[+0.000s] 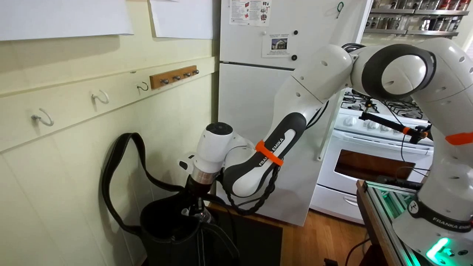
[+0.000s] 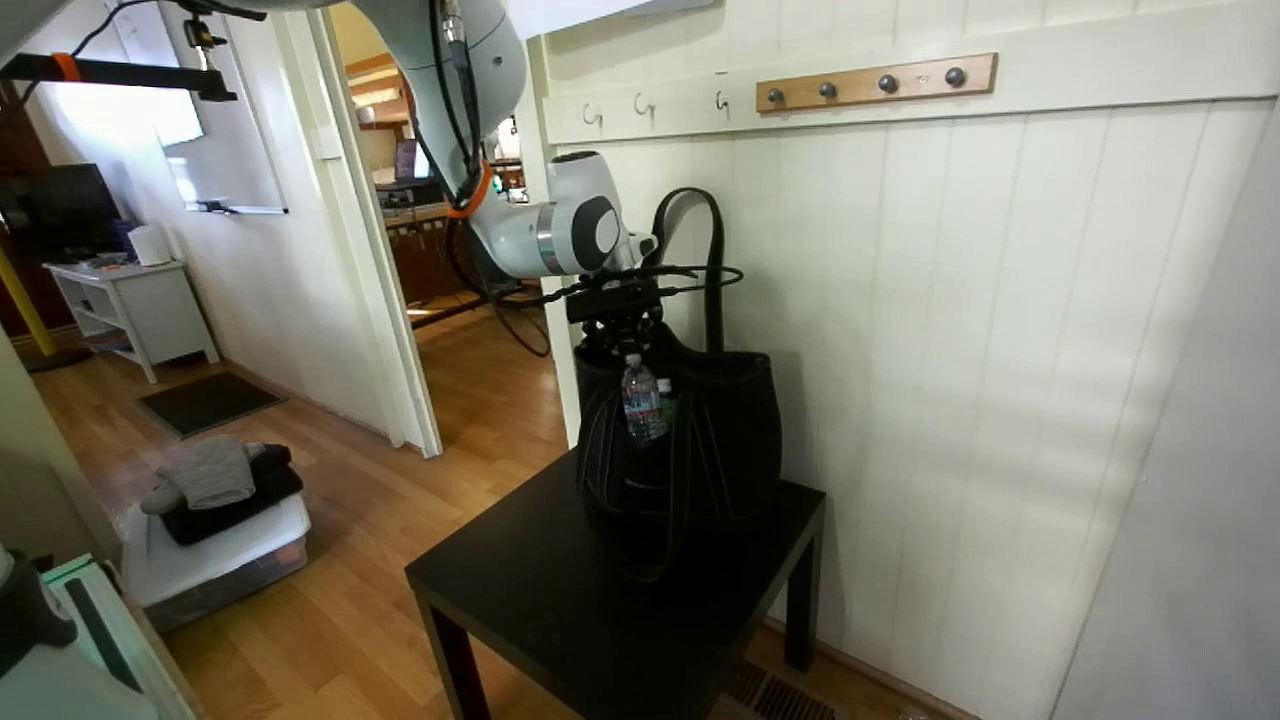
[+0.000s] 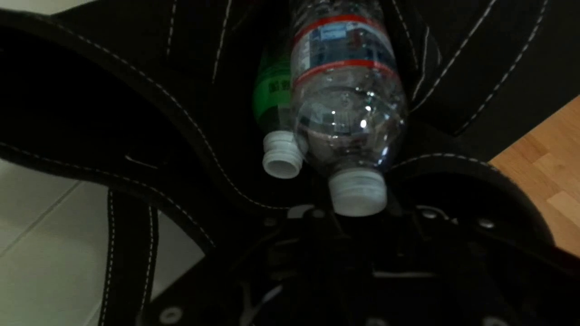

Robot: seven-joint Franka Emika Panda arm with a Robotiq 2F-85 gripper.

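Note:
A clear plastic bottle [image 3: 348, 114] with a red-and-blue label and a whitish cap stands at the outer side of a black bag [image 2: 732, 420]. In the wrist view my dark gripper is at the cap end, shut on the bottle; its fingertips are hard to make out. Beside it, a green bottle [image 3: 273, 89] with an uncapped white neck sits against the bag's side. The lower parts of both bottles are hidden. From the side, the gripper [image 2: 632, 346] is low over the bag's rim, with the clear bottle [image 2: 642, 402] beneath.
The bag stands on a black table [image 2: 516, 582] against the wall. Its tall strap loop [image 1: 106, 177] rises on the wall side, close to the arm. Wall hooks [image 1: 101, 97] and a wooden peg rail [image 2: 876, 84] are above. A white fridge [image 1: 252, 106] stands behind the arm.

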